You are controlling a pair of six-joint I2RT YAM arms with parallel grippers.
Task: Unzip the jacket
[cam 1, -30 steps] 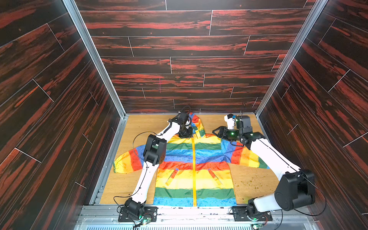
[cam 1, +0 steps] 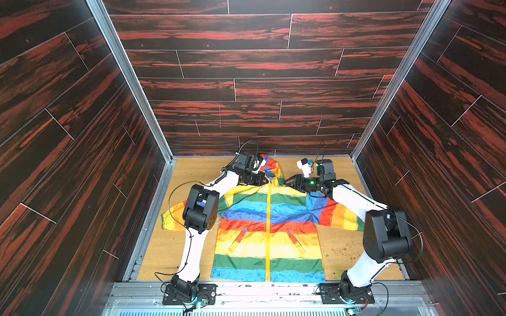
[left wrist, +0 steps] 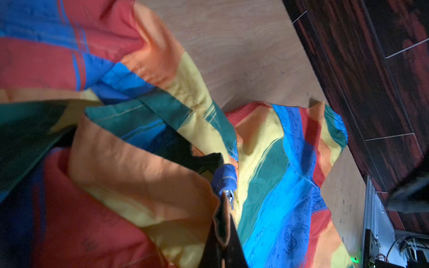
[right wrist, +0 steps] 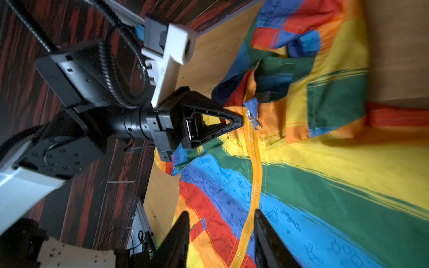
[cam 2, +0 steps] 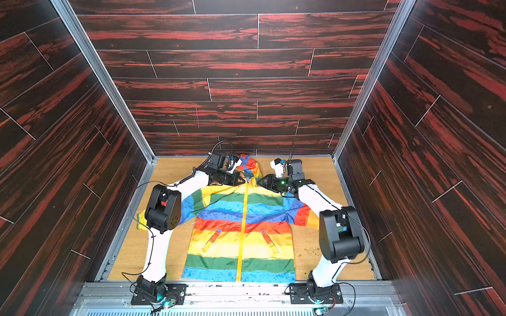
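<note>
The rainbow-striped jacket (cam 1: 295, 268) lies front up, its yellow zipper (cam 1: 268, 226) closed from hem to collar. At the collar my left gripper is shut on the fabric edge beside the zipper's top. In the left wrist view its fingers (left wrist: 234, 250) pinch an orange collar edge. A silver zipper pull (right wrist: 253, 120) hangs at the top of the zipper, just past those fingertips. My right gripper is part open above the jacket, right of the collar, with nothing between its fingers; the pull lies a short way beyond them.
The hood (cam 1: 271, 166) spreads at the back of the wooden table (cam 1: 158, 252), behind both grippers. Sleeves reach out left and right under the arms. Bare table shows in front of each sleeve.
The right gripper has moved left toward the collar. My left gripper has shifted right and slightly back, and the collar has been drawn up with it.
</note>
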